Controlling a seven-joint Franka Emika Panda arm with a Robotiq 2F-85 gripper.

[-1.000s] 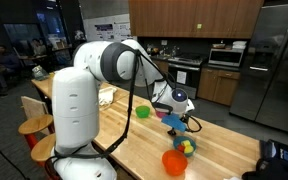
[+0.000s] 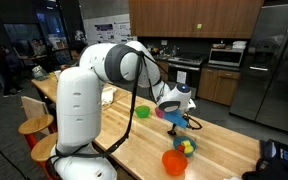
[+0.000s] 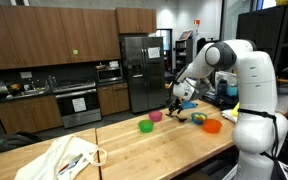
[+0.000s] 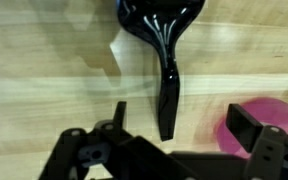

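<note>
In the wrist view a black utensil (image 4: 167, 75), its broad rounded end at the top edge, lies on the wooden table. Its narrow handle points down into the gap of my gripper. The fingers stand open, with one of the fingers (image 4: 114, 143) left of the handle and the other to its right. Neither finger visibly touches it. Part of a pink bowl (image 4: 269, 118) shows beside the right finger. From outside, the gripper (image 2: 174, 126) is low over the table, and the utensil is too small to make out clearly.
A blue bowl (image 2: 188, 150) with yellow and green contents stands near the gripper, and an orange bowl (image 2: 175, 161) closer to the camera. A green bowl (image 3: 145, 126) sits near the pink one (image 3: 155, 116). Bare table (image 3: 164, 150) lies towards the front.
</note>
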